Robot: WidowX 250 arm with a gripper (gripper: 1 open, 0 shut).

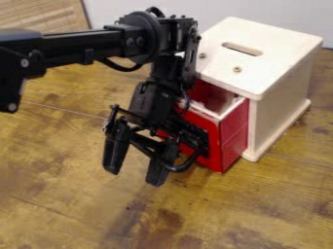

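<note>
My black gripper (135, 160) hangs low over the wooden floor, at the front left of a red drawer (224, 136) in a cream wooden cabinet (281, 97). Its two fingers point down and stand apart, with nothing seen between them. The gripper and arm hide the left part of the drawer. The drawer's cream inside rim shows at the top.
The cabinet has a slot in its top. A patterned wooden board (49, 104) lies at the back left. The floor (72, 199) at the front and left is clear.
</note>
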